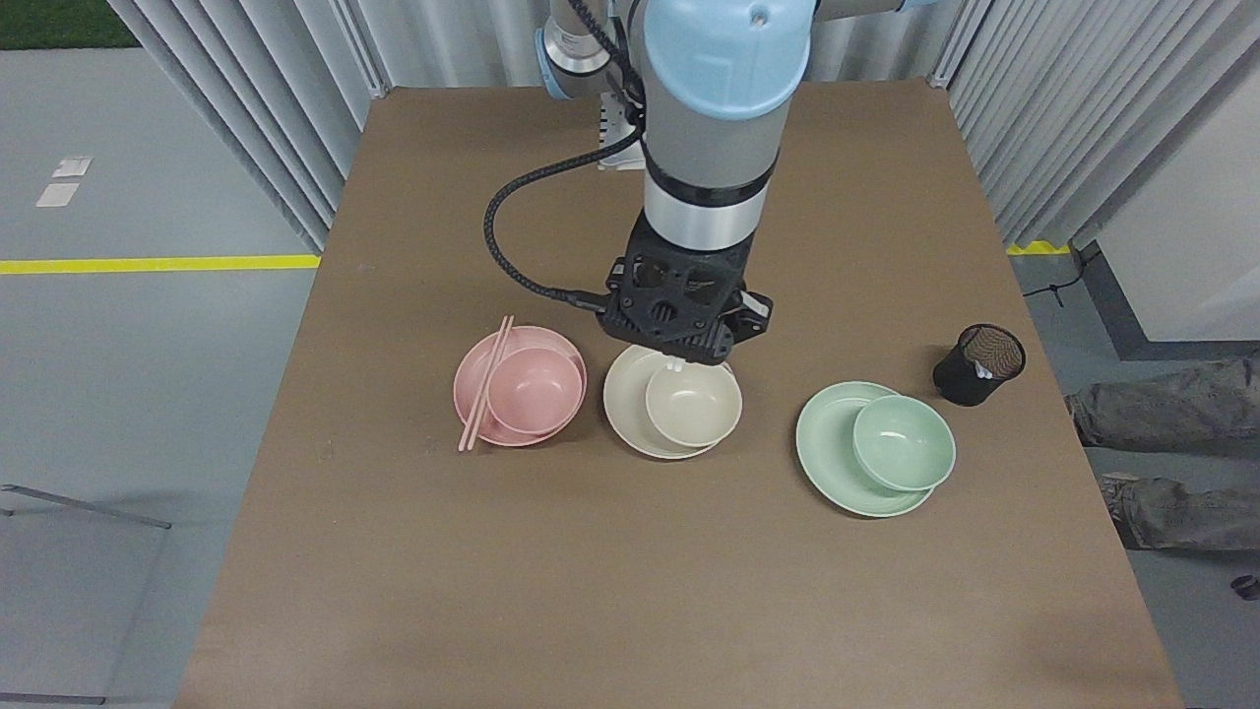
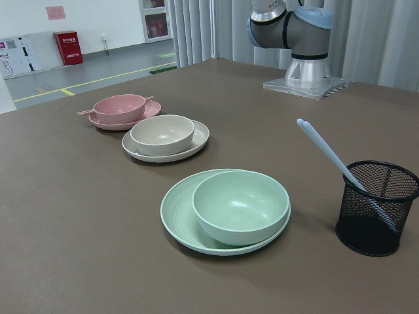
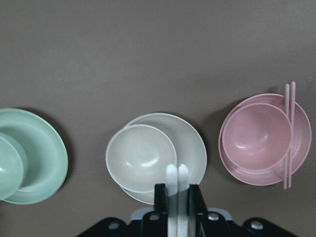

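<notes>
My gripper hangs high over the table, above and behind the cream bowl on its cream plate; in the wrist view its white fingertips are pressed together, nothing seen between them. The pink bowl sits on a pink plate, with pink chopsticks laid across the plate's side. The green bowl rests on a green plate.
A black mesh cup with a light stick in it stands beside the green set. The brown table is clear at the front and sides.
</notes>
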